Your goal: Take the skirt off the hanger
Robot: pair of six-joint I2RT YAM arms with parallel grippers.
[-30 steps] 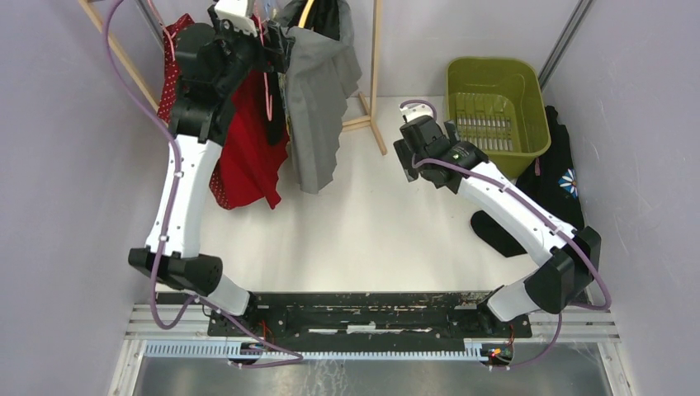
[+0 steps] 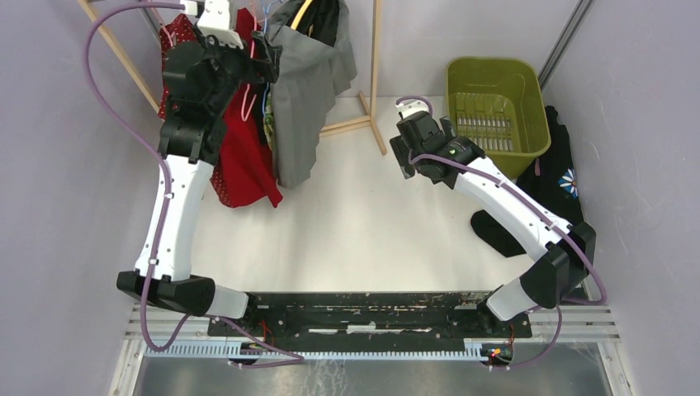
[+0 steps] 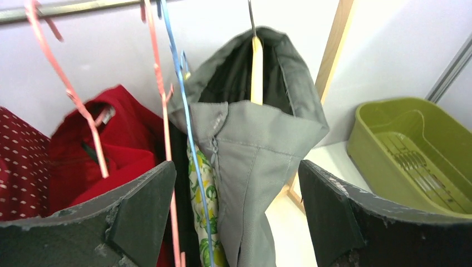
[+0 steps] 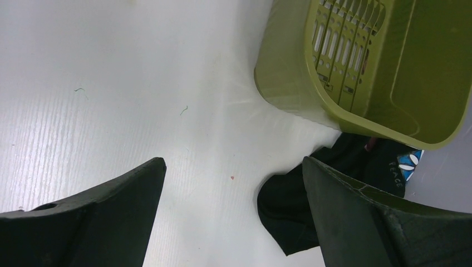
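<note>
Garments hang from a rail [image 3: 89, 8]: a grey garment [image 2: 301, 124] on a yellow hanger [image 3: 256, 67], a red one [image 2: 248, 165], a red polka-dot one [image 3: 16, 161] and a green patterned one [image 3: 203, 217], among pink and blue hangers. My left gripper is up among them, fingers apart, facing the hangers and grey cloth; whether anything is gripped does not show. My right gripper stands open over the bare floor left of the green basket.
The green basket [image 4: 295, 67] is at the back right, with black clothing [image 2: 503, 231] beside it. The middle and front of the white floor [image 2: 371, 239] are clear. A wooden rack [image 2: 376, 58] holds the rail.
My left arm has swung leftward and toward the front since about a second ago, uncovering more red cloth and hangers in the top view. The right arm is nearly still.
</note>
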